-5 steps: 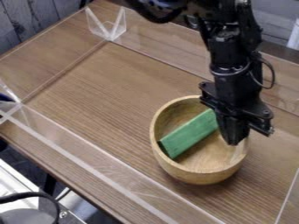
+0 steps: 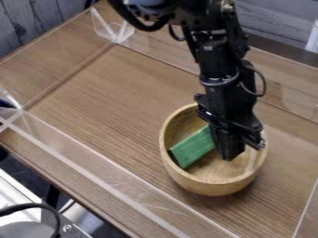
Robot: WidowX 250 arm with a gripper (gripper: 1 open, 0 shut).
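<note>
A wooden bowl sits on the table at the right of centre, with a green block lying tilted inside it. The black gripper reaches down from the top into the bowl, just right of the green block and partly over it. Its fingers look close together; whether anything is between them cannot be seen clearly.
The wooden table is clear to the left of the bowl. Clear plastic brackets stand along its edges. A black cable or object lies at the lower left, off the tabletop.
The gripper has moved left within the bowl, toward the green block, which now shows less behind it. The bowl remains in about the same place.
</note>
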